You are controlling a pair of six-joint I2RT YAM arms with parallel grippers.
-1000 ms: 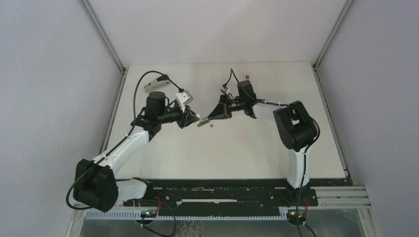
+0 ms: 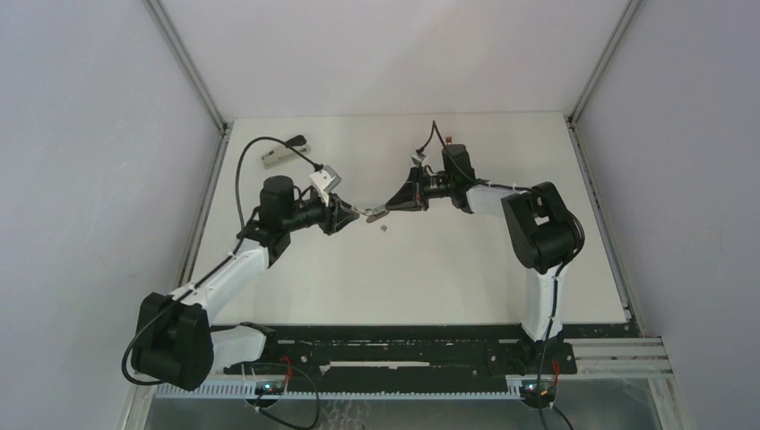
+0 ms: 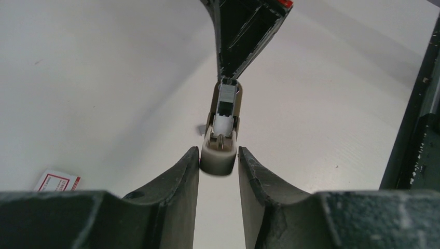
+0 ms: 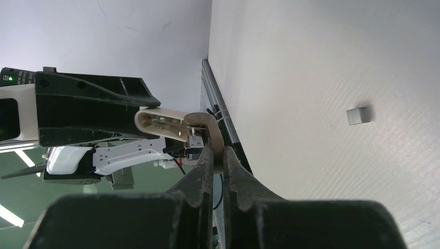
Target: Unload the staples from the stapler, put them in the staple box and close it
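Note:
A small beige-and-brown stapler (image 2: 376, 215) hangs between my two arms, swung open with its metal channel showing. My right gripper is shut on the brown end. In the left wrist view, the stapler's white end (image 3: 218, 162) lies between the fingers of my left gripper. That end looks blurred, and the left fingers (image 3: 191, 176) stand slightly wider than it, so the gripper is open around it. On the table below rests a small grey block (image 4: 358, 115), which looks like a stick of staples.
A small red-edged card or box (image 3: 57, 181) lies on the table in the left wrist view. A beige object (image 2: 285, 154) sits at the back left, and a small reddish item (image 2: 449, 140) at the back. The front half of the table (image 2: 403, 282) is bare.
Over the last second the right gripper and stapler moved slightly right.

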